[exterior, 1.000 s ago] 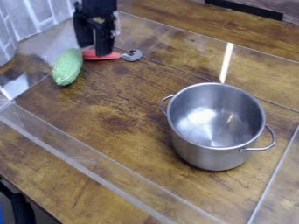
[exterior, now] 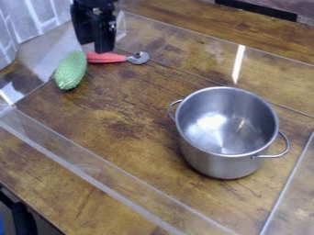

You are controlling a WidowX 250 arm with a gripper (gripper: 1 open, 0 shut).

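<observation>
My black gripper (exterior: pixel 95 44) hangs at the upper left, above a red-handled spoon (exterior: pixel 108 58) with a metal head on the table. A pale green vegetable (exterior: pixel 72 71), like a cucumber, lies just left of and below it. I cannot tell whether the gripper is open or shut. A steel pot (exterior: pixel 223 156) with two handles stands at the right, empty.
The wooden table (exterior: pixel 110 147) is clear in the middle and front. Clear plastic edging runs along the front and sides, and a pale sheet hangs at the back left.
Since about a second ago my gripper has risen and shifted slightly left, uncovering more of the spoon. One second ago it was also high. The objects look unmoved.
</observation>
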